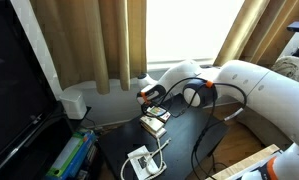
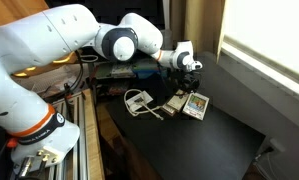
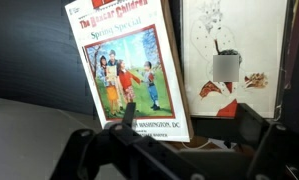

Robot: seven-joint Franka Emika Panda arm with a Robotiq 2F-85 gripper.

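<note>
A paperback titled "The Boxcar Children Spring Special" [image 3: 139, 75] lies at a slant on the dark table, its cover showing children on grass. Beside it, across a narrow dark gap, is a second book or worn cover [image 3: 224, 45], pale with dark edges and a grey square on it. My gripper hangs over the lower part of both, its fingers spread wide apart with nothing held. From the second exterior view, the gripper [image 2: 192, 84] is just above the far ends of the paperback [image 2: 196, 105] and the other book [image 2: 176, 102].
A white device [image 1: 144, 162] with a pale cable [image 1: 162, 150] lies nearer on the table. Books with coloured spines [image 1: 67, 158] stand in a row at the table's left. Bare table [image 2: 229, 135] stretches beyond the paperback, towards the wall.
</note>
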